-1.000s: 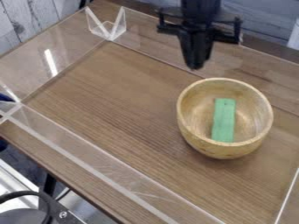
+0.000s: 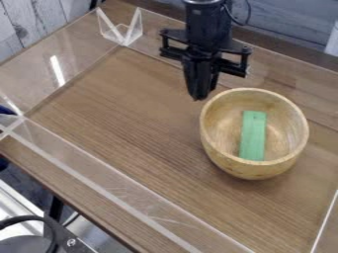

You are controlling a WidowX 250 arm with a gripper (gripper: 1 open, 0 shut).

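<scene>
The black gripper (image 2: 200, 83) hangs at the upper middle of the camera view, just above and left of the rim of a round beige bowl (image 2: 212, 151). It appears shut, with nothing visible between its fingers. Inside the bowl lies a long green object (image 2: 254, 134).
The wooden table (image 2: 113, 119) is clear left of the bowl. A small clear plastic piece (image 2: 122, 28) sits at the back left. Clear strips run along the left and front edges, and a black cable coil lies at the bottom left.
The gripper has come down and toward the front of the table, closer to the bowl. The bowl and green object have not moved.
</scene>
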